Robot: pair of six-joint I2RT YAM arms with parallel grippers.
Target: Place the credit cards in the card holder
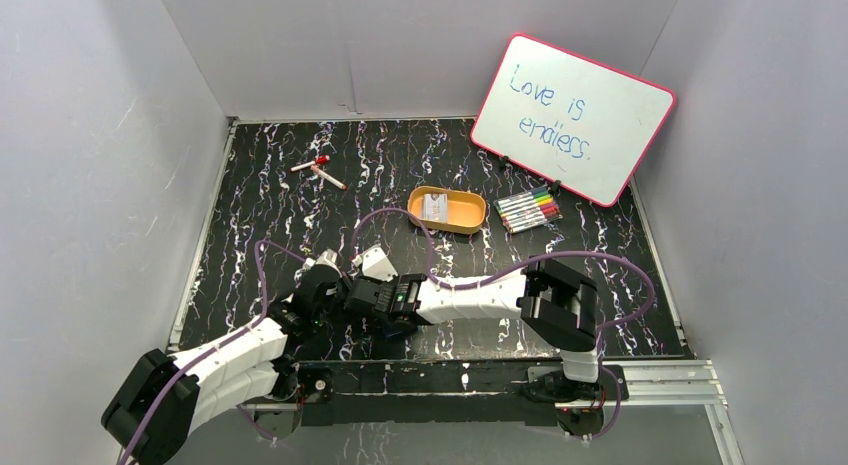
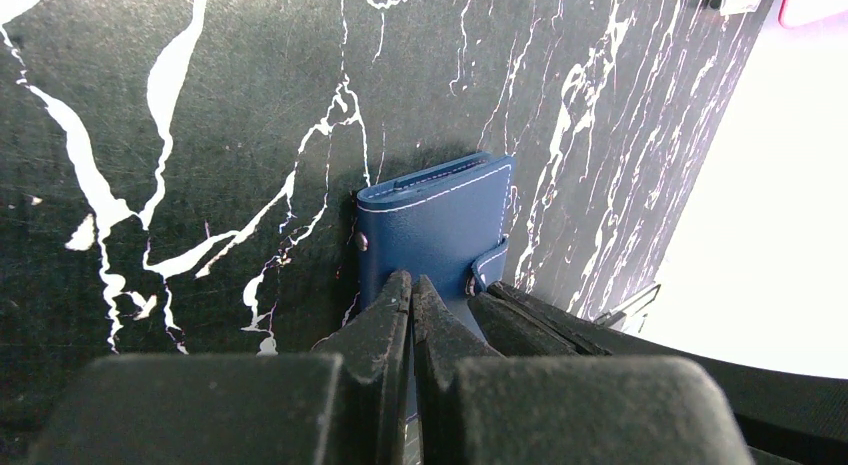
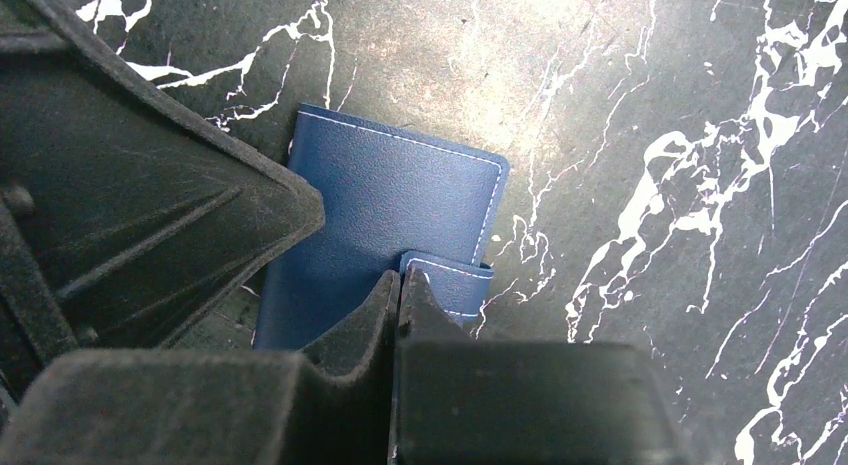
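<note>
The dark blue card holder (image 2: 430, 215) lies on the black marbled table with its snap strap (image 3: 452, 283) at one side. From above, the arms mostly cover it. My left gripper is shut over the holder, its fingertips together; nothing shows between them. My right gripper has its fingertips at the strap, very close together; whether they pinch the strap does not show. Pale cards (image 1: 435, 207) rest in the left part of the orange tray (image 1: 466, 212).
Several coloured markers (image 1: 527, 209) lie right of the tray, below the whiteboard (image 1: 573, 115). Loose markers (image 1: 328, 176) lie at the back left.
</note>
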